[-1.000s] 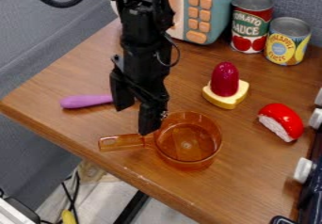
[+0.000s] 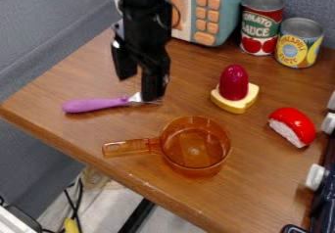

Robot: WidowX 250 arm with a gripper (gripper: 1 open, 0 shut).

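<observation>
My black gripper (image 2: 139, 75) hangs over the left-middle of the wooden table, just above the metal end of a purple-handled utensil (image 2: 102, 104). Whether its fingers are open or shut is hard to make out. An orange translucent pot (image 2: 194, 153) with its handle to the left stands nearer the front, apart from the gripper.
A red and yellow toy (image 2: 234, 86), a red-and-white piece (image 2: 291, 125), two cans (image 2: 261, 31) (image 2: 300, 47) and a teal toy microwave (image 2: 210, 12) occupy the back and right. Dark gear (image 2: 316, 198) lines the right edge. The table's left part is fairly clear.
My gripper has risen and moved back from beside the pot's handle to above the purple utensil. The objects on the table look unmoved.
</observation>
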